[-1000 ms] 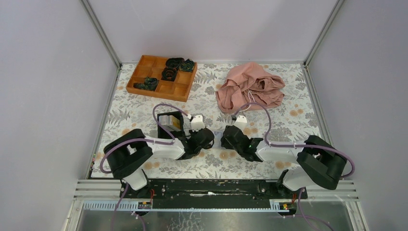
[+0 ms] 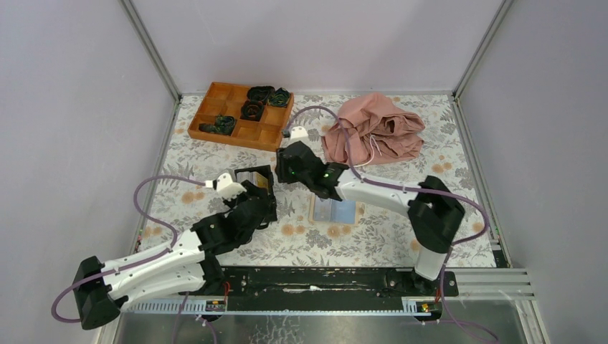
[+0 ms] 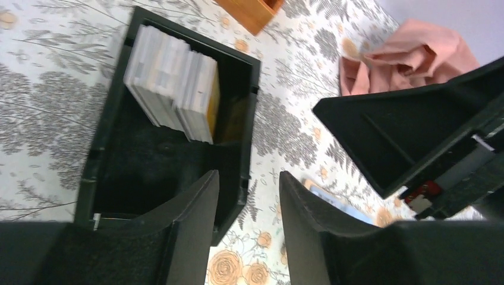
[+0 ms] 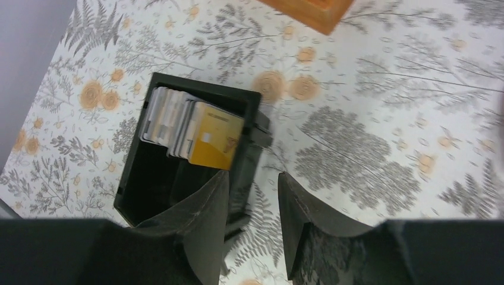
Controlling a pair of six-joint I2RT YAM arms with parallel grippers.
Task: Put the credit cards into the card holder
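Note:
The black card holder point(image 3: 154, 166) holds a stack of white cards point(image 3: 151, 77) and a yellow card point(image 4: 215, 136) at its back end. My left gripper point(image 2: 247, 201) is over the holder's front; in its wrist view its fingertips frame a narrow gap, part open with nothing seen between them. My right gripper point(image 2: 283, 166) is raised just right of the holder, its fingers slightly apart with nothing seen between them. A light blue card pad point(image 2: 340, 211) lies on the table to the right, partly hidden by the right arm.
An orange compartment tray point(image 2: 254, 130) with dark coiled items stands at the back left. A crumpled pink cloth point(image 2: 376, 125) lies at the back right. Patterned table space is free at the front right.
My left gripper has moved left toward the holder's front. My right gripper has moved from the blue pad up and left, to beside the holder.

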